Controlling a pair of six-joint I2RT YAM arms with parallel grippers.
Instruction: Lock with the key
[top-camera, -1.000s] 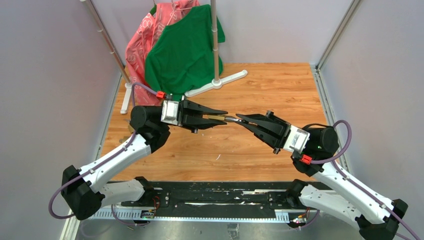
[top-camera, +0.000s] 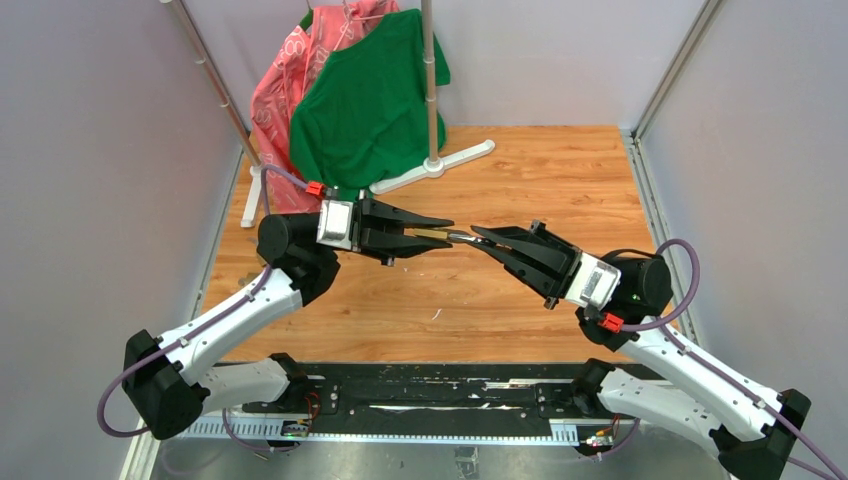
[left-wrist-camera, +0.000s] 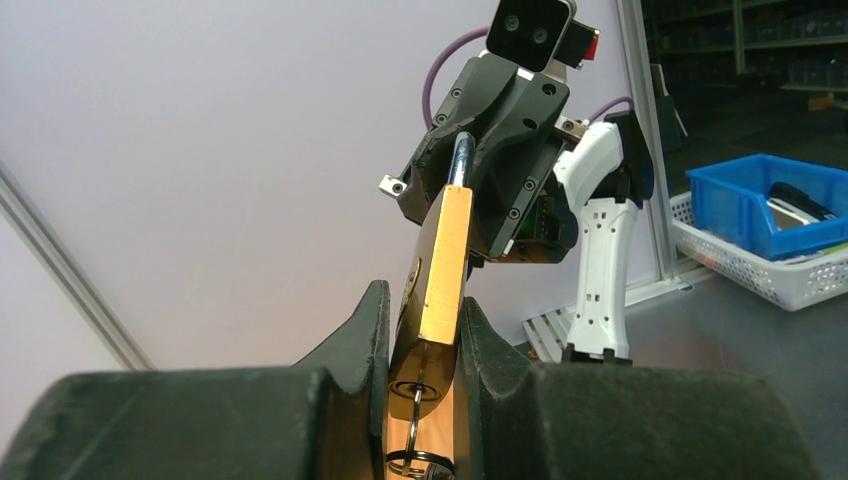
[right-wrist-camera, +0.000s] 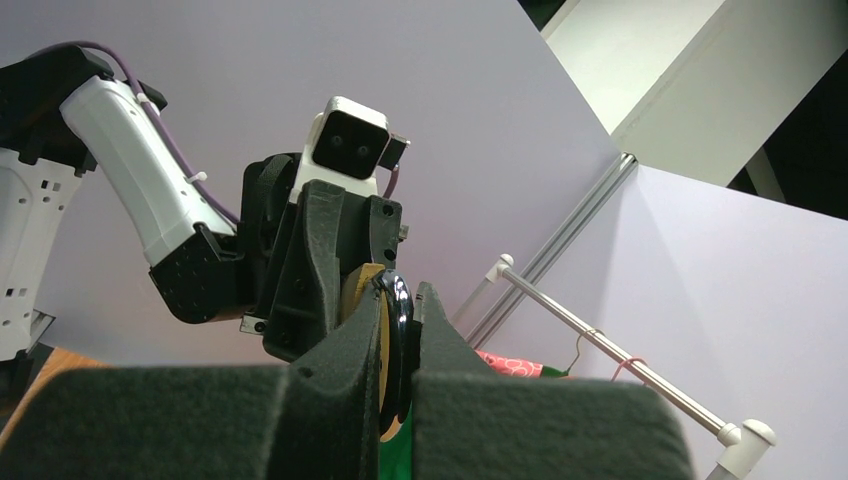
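A brass padlock spans the short gap between my two grippers, above the middle of the table. My left gripper (top-camera: 441, 233) is shut on its gold body (left-wrist-camera: 447, 265). The silver shackle (left-wrist-camera: 462, 160) runs into my right gripper (top-camera: 476, 237), which is shut on it. In the left wrist view a thin key (left-wrist-camera: 414, 415) stands in the body's keyhole end, with a dark ring (left-wrist-camera: 420, 459) hanging on it. The right wrist view shows the curved shackle (right-wrist-camera: 399, 330) between that gripper's fingers. Whether the shackle is fully seated is hard to tell.
Behind the left arm stands a rack with a green shirt (top-camera: 370, 110) and a pink garment (top-camera: 275, 105). Much of the wooden table (top-camera: 540, 170) is bare. A blue bin (left-wrist-camera: 740, 205) sits outside the workspace.
Both arms have shifted very slightly to the left, most visibly at the left wrist. The padlock stays in nearly the same place, held between the grippers.
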